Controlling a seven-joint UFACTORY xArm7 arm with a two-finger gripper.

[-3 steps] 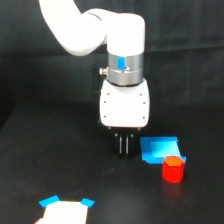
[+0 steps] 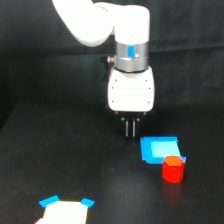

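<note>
My white gripper (image 2: 130,135) hangs above the dark table, its thin dark fingers pointing down and close together. Whether they are open or shut is too small to tell, and no object shows between them. To the right and lower in the picture, a small red object (image 2: 173,169) stands upright by the lower right corner of a bright blue square (image 2: 158,148). In this view the gripper is up and left of both, apart from them.
At the bottom left lies a pale board (image 2: 66,213) with blue pieces at its corners, cut off by the frame edge. A small red patch shows at its left. The dark table (image 2: 90,155) between board and gripper is bare.
The arm and gripper have shifted up and slightly right in the picture. The red object, blue square and pale board stay where they were.
</note>
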